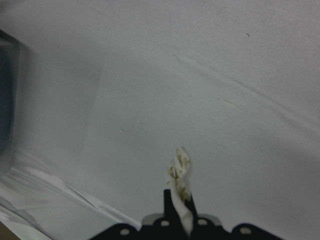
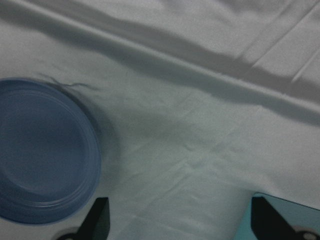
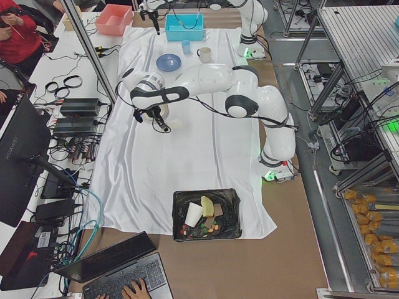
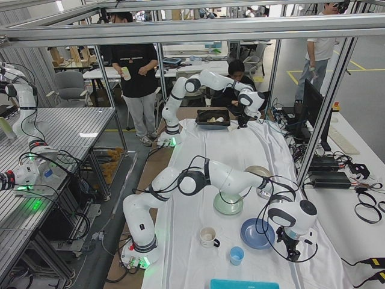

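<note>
My left gripper [image 3: 159, 123] hangs over the cloth, above the plates' end of the near half; in the left wrist view it is shut on a crumpled off-white tissue [image 1: 180, 175]. A black lined bin [image 3: 206, 233] with cups and scraps lies toward the near end, its likely edge dark at the left wrist view's border. My right gripper [image 4: 290, 251] is open and empty over the cloth, between a blue plate [image 2: 45, 150] and a turquoise container [image 2: 285, 210].
A green plate [image 4: 228, 206], beige mug [image 4: 207, 236] and blue cup [image 4: 236, 255] stand at the far end. A laptop [image 3: 124, 280] lies to the front left of the bin. The cloth's middle [image 3: 193, 149] is clear.
</note>
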